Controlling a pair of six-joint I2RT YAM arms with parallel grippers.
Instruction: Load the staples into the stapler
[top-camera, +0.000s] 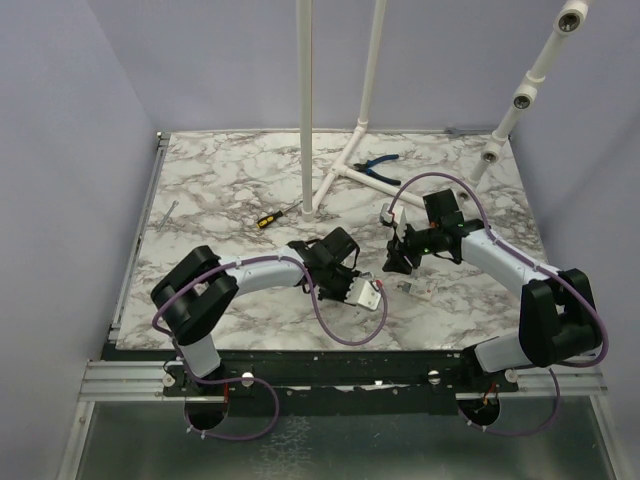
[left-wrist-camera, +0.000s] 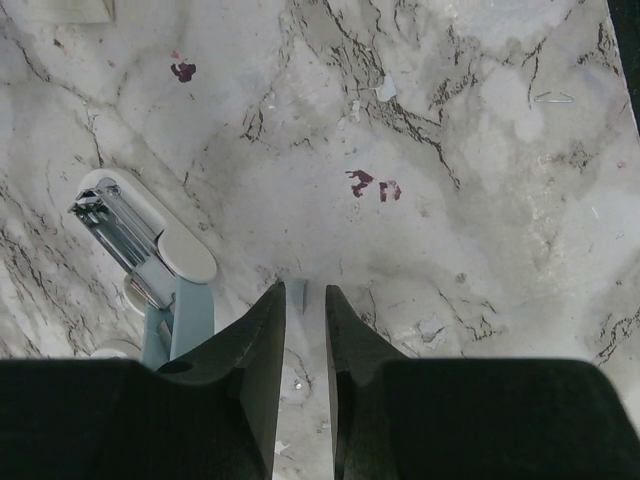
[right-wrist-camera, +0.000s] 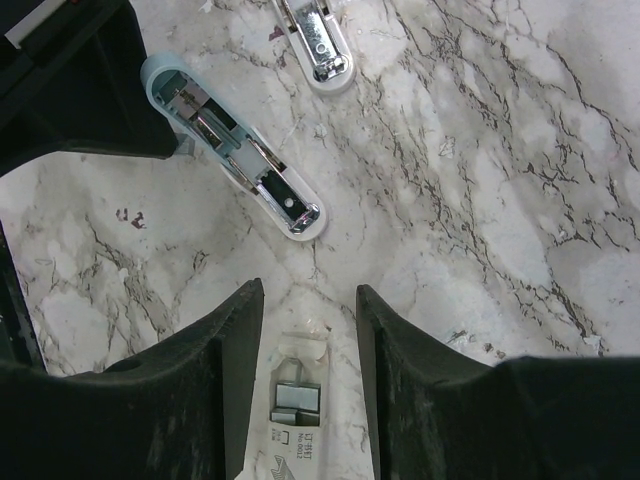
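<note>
In the right wrist view, a pale blue and white stapler (right-wrist-camera: 262, 178) lies opened out, its metal track facing up. The same view has a white piece with a metal track (right-wrist-camera: 318, 45) above it. My left gripper is open, fingers narrowly apart, its tips close to the stapler's side. A small grey-blue strip (left-wrist-camera: 297, 293) shows near its left finger, not filling the gap; whether it touches cannot be told. My right gripper stands open and empty above a white staple box (right-wrist-camera: 295, 450) with grey staples (right-wrist-camera: 297, 398) inside.
Blue-handled pliers (top-camera: 376, 161) and a yellow-black screwdriver (top-camera: 275, 215) lie farther back, and white pipes (top-camera: 345, 155) rise near them. A thin metal tool (top-camera: 168, 214) is at the far left. Bare marble extends along the left and right.
</note>
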